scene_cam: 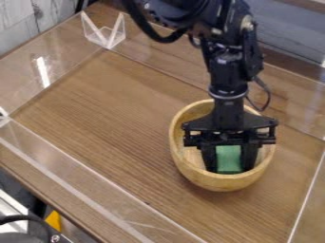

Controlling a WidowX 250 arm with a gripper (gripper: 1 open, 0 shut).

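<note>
My gripper [229,142] reaches down into a round beige bowl [195,169] at the lower right of the camera view. It is shut on a green block [230,161] inside the bowl; the fingertips are partly hidden by the gripper's body and the bowl.
The wooden table [102,123] is clear to the left. A clear wire-like holder [105,28] stands at the upper left. A pale wall lies behind the table at the top right.
</note>
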